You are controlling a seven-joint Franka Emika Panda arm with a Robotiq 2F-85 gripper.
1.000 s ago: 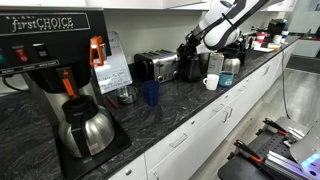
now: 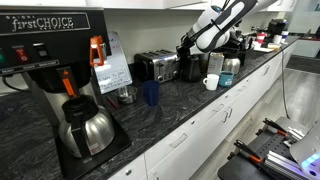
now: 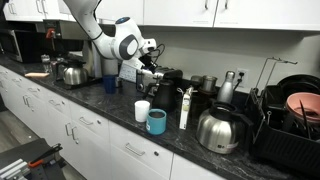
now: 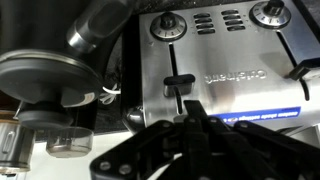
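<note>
A silver toaster [image 4: 235, 75] with its brand lettering upside down, dials and dark levers fills the right of the wrist view. It stands against the wall in exterior view 1, a four-slot metal box [image 2: 155, 66]. My gripper hangs in front of the toaster's face, its dark fingertips together just below one lever [image 4: 180, 82] in the picture. Nothing shows between them. Whether they touch the lever I cannot tell. The white arm [image 3: 122, 45] reaches over the counter towards the back wall; in exterior view 1 the gripper itself is too small to make out.
Beside the toaster stands a black appliance [image 2: 191, 68]. A blue cup [image 2: 151, 93] and a white mug [image 2: 211, 82] are nearer the counter's front edge. A steel thermal jug [image 2: 86, 128] sits under the coffee maker. Dark counter [image 2: 145, 130] lies bare at the front.
The white arm has changed its bend slightly near the toaster and black appliance. The toaster, cups and jug stay in place.
</note>
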